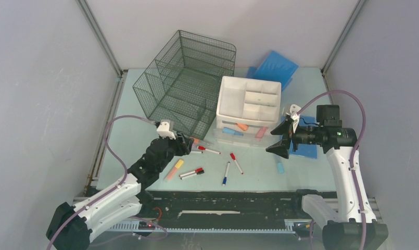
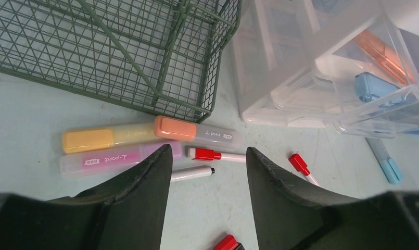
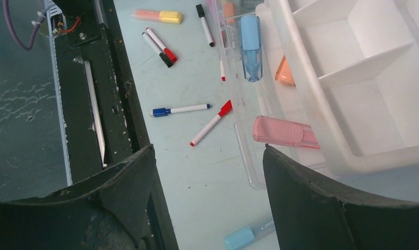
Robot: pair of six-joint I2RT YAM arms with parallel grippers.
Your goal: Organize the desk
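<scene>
My left gripper (image 1: 185,147) is over the left group of highlighters. In the left wrist view, its fingertips frame a gap above a white-and-red marker (image 2: 228,156), beside pink (image 2: 108,159), yellow (image 2: 92,139) and orange (image 2: 191,131) highlighters; whether it grips anything is unclear. Several markers (image 1: 225,173) lie loose at the front. The white organizer (image 1: 233,99) has a clear front compartment holding blue (image 3: 250,47), orange (image 3: 284,73) and pink (image 3: 280,130) highlighters. My right gripper (image 1: 276,140) stands open at its right, a light-blue highlighter (image 3: 241,237) below.
A green wire rack (image 1: 186,83) fills the back left, close to the organizer. Blue folders (image 1: 275,67) lean behind it; more blue sheets (image 1: 306,150) lie at right under my right arm. The desk's front edge borders a dark rail.
</scene>
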